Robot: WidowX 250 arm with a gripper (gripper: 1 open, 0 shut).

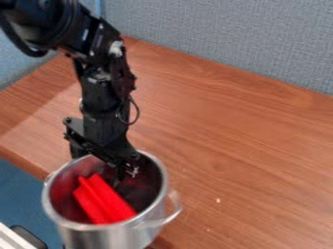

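Note:
A steel pot point(123, 231) with side handles is held up by my gripper over the front left edge of the wooden table. Red bar-shaped objects point(101, 199) lie inside it, slanted along its left part. My black gripper point(117, 167) is at the pot's back rim, its lower end down over the inside, just above the upper end of the red pieces. Whether its fingers touch the red, I cannot tell against the dark interior.
The wooden table point(240, 146) is clear to the right and behind. A blue surface lies beyond the table's left edge, with a white object at the bottom left. Grey panels stand at the back.

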